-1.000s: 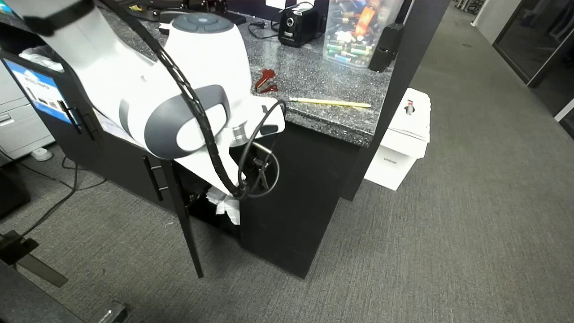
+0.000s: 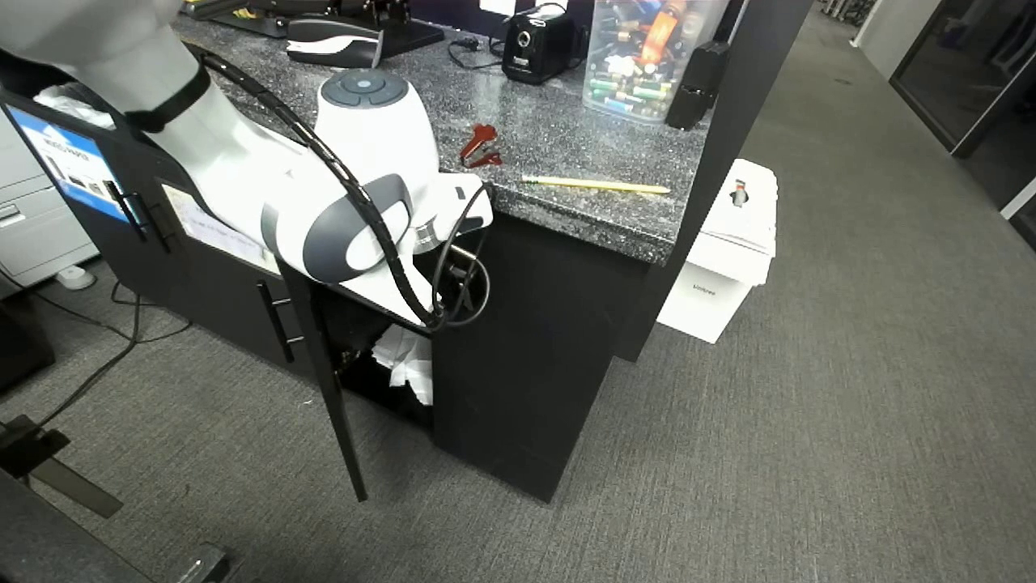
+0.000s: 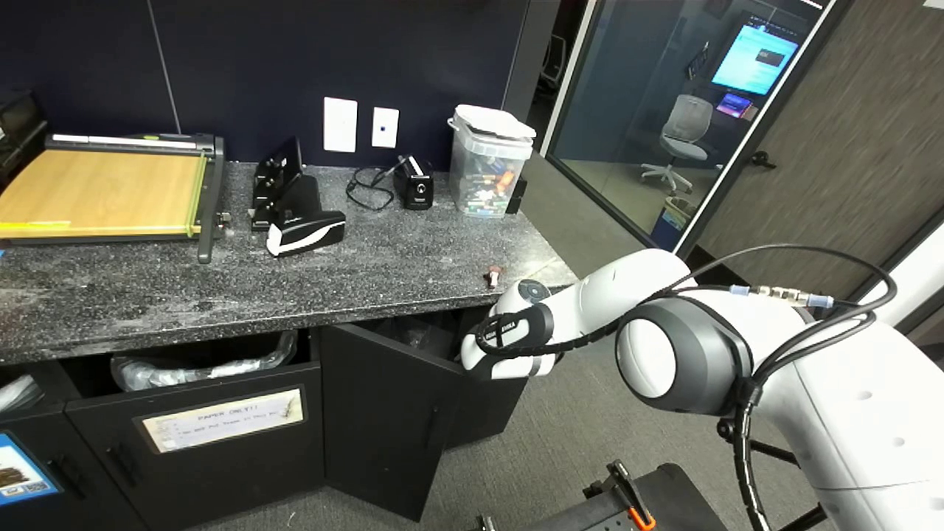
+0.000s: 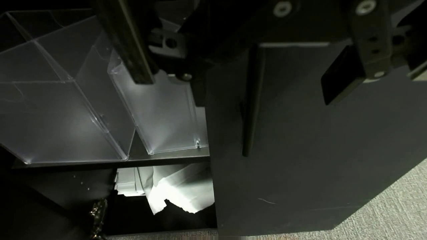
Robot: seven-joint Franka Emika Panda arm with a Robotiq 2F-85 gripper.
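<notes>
In the wrist view my gripper is open, its fingers wide apart. Between them lies a vertical black handle [image 4: 250, 120] on a flat dark cabinet panel [image 4: 288, 172], with no visible grip on it. Left of that panel is an open compartment; its shelf carries clear plastic bins [image 4: 68, 120], with white paper [image 4: 184, 188] below. The neighbouring black door [image 2: 335, 408] stands swung outward. In exterior view 1 the arm hides most of the gripper, which is just below the counter edge. The arm and open door hide the gripper in exterior view 2.
On the counter [image 3: 389, 257] above, a red staple remover [image 2: 481, 146] and a yellow pencil [image 2: 597, 185] lie near the front edge. A clear tub [image 3: 487, 168] stands farther back. The carpet [image 2: 680, 466] before the cabinet's right end is clear.
The open door and counter items have not moved.
</notes>
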